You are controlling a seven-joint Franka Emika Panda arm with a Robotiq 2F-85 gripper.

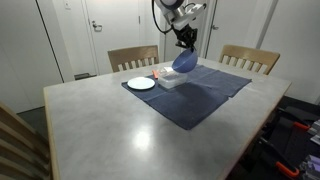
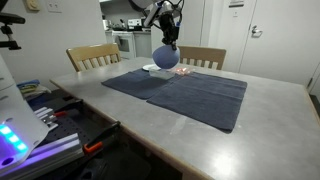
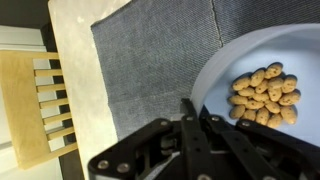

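My gripper is shut on the rim of a light blue bowl, which hangs tilted above the table. From the other side, the exterior view 2 shows the same bowl beneath the gripper. Inside it, in the wrist view, several brown nut-like pieces lie gathered in the bottom. The near rim reaches into the dark fingers, which hide their exact contact. Just below and left of the bowl in exterior view 1 stands a white box-like container; its inside cannot be made out.
A white plate lies left of the container. Small orange things sit by the bowl's far side. Dark grey mats cover part of the table, whose left half is bare. Chairs stand around it.
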